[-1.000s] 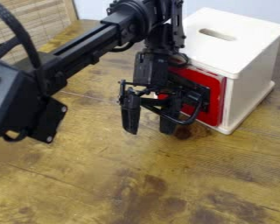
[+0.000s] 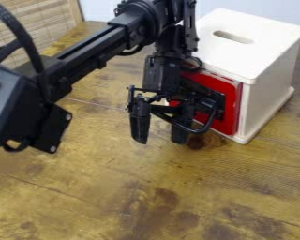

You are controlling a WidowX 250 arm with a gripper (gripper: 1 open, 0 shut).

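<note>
My black gripper (image 2: 160, 128) hangs low in front of a white box (image 2: 268, 56) with a red front panel (image 2: 232, 84). Its two dark fingers point down toward the wooden floor and stand apart, with no object clearly visible between them. The gripper and arm hide much of the red panel, so whether they touch it I cannot tell. The box's top has an oblong handle slot.
Bare wooden floor (image 2: 140, 202) fills the foreground and the right. A light wooden slatted piece (image 2: 7, 53) stands at the upper left, partly behind the arm.
</note>
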